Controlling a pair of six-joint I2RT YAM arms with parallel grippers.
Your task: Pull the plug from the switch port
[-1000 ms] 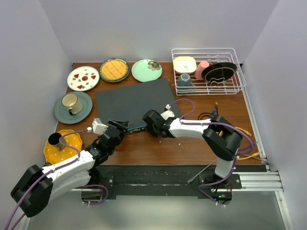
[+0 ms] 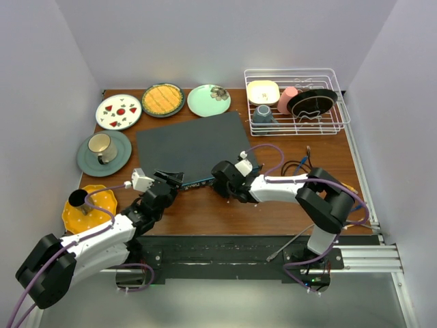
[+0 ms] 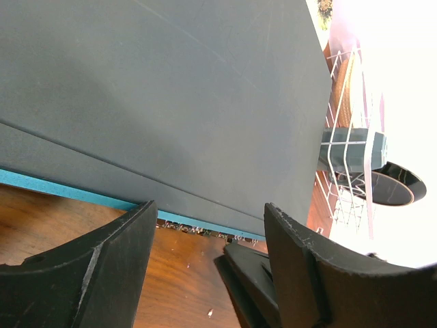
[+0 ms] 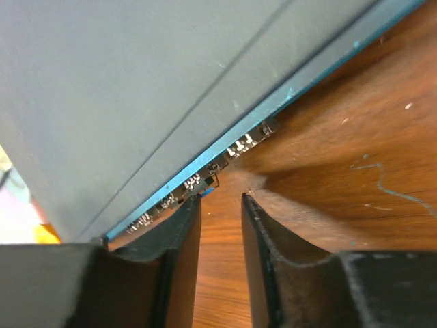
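Note:
The dark grey switch (image 2: 188,143) lies flat on the wooden table, a blue strip and row of ports along its near edge. In the right wrist view a small blue plug (image 4: 207,192) sits at the port row (image 4: 242,143), just beyond my right gripper, whose fingers are apart with nothing visible between them. My left gripper is at the switch's front edge with its fingers apart and nothing held; the right gripper's dark body shows beyond it in the left wrist view.
A white dish rack (image 2: 297,126) stands at back right, plates line the back and left, a mug (image 2: 102,147) sits at left. Loose cables (image 2: 297,164) lie right of the switch. Bare table runs along the front.
My right arm has moved slightly right and toward the front along the switch's edge. The left arm looks unmoved.

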